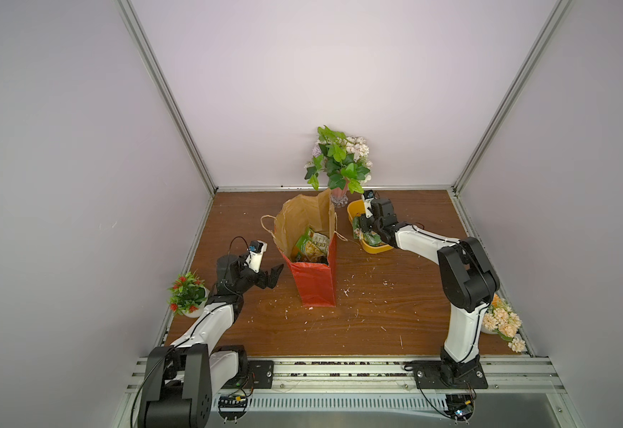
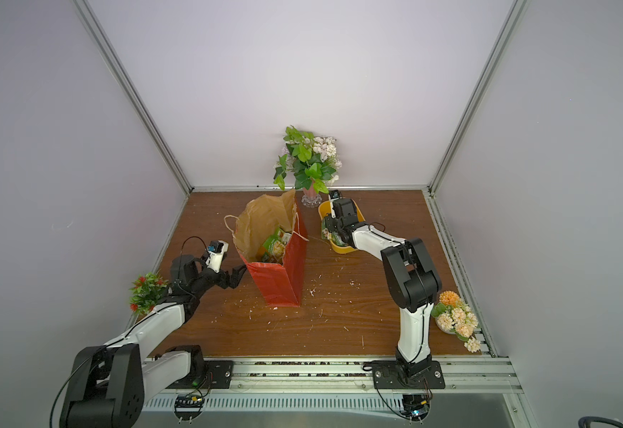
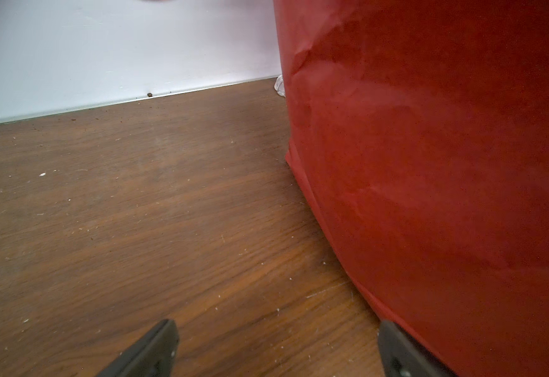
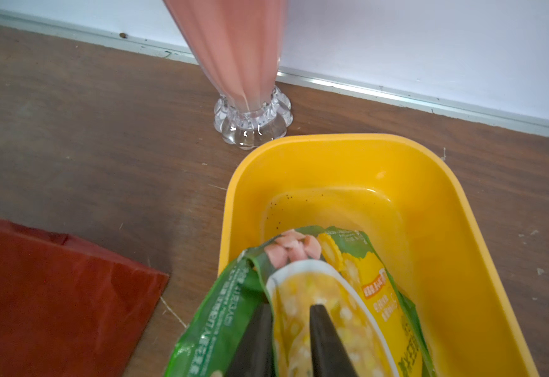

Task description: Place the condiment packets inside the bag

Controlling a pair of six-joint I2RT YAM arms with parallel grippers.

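A paper bag, red outside and brown inside [image 1: 315, 285], stands open-topped at mid-table, with green-yellow packets [image 1: 312, 244] visible inside it. To its right is a yellow bin [image 4: 469, 251], where a green and yellow packet [image 4: 368, 282] lies. My right gripper points down at this packet, its fingers a narrow gap apart with printed film visible between them. Whether they press on the film cannot be told. Left of the bag, my left gripper is open and empty, its right fingertip close to the bag's red side.
A pink vase with a clear base [image 4: 252, 122] stands just behind the bin, holding leaves and flowers [image 1: 336, 158]. Potted flowers sit at the left [image 1: 188, 292] and right [image 1: 502, 321] table edges. The front-middle table is bare except for small scraps.
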